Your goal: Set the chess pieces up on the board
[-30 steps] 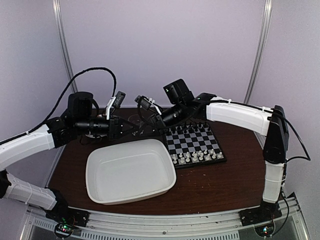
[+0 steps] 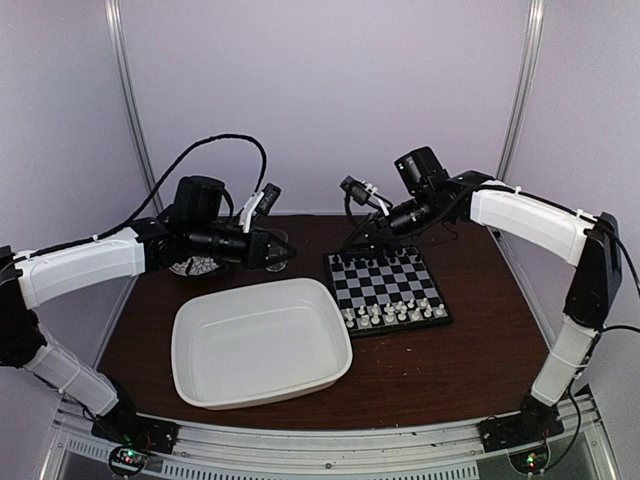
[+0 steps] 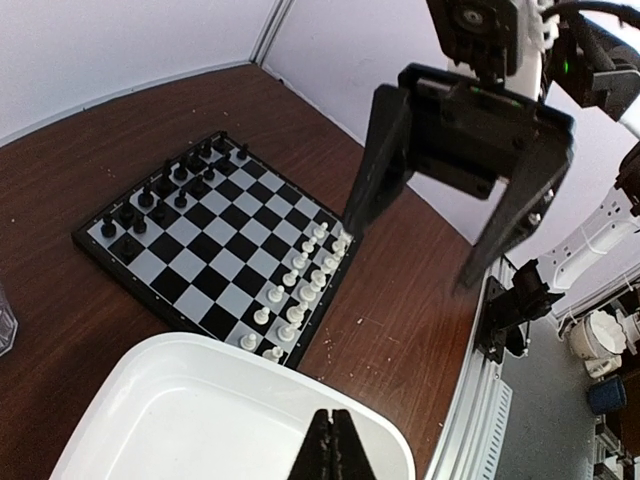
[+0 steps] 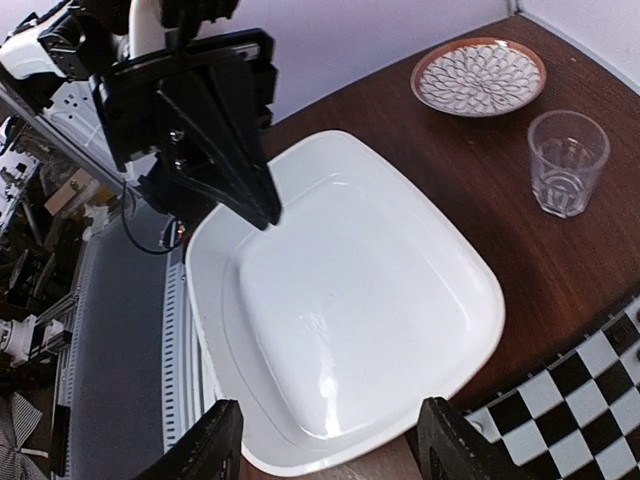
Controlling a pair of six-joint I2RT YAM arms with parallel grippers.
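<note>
The chessboard (image 3: 222, 240) lies flat, black pieces (image 3: 160, 190) along its far-left side and white pieces (image 3: 300, 290) along the opposite side. At the bottom of the left wrist view, my left gripper is shut, its tips together above the white tray, with no piece showing between them. My right gripper stands open, fingers wide apart and nothing between them. In the top view, the right gripper (image 2: 362, 248) is over the board's back edge and hides some black pieces. No loose piece shows at either gripper.
A large white tray (image 2: 262, 340) looks empty, left of the board. Behind it are a clear glass (image 4: 566, 165) and a patterned, red-rimmed bowl (image 4: 478, 78). The wooden table (image 2: 480, 360) is bare right of the board.
The grippers were close together. The right has moved off to the right; the left shifted slightly right.
</note>
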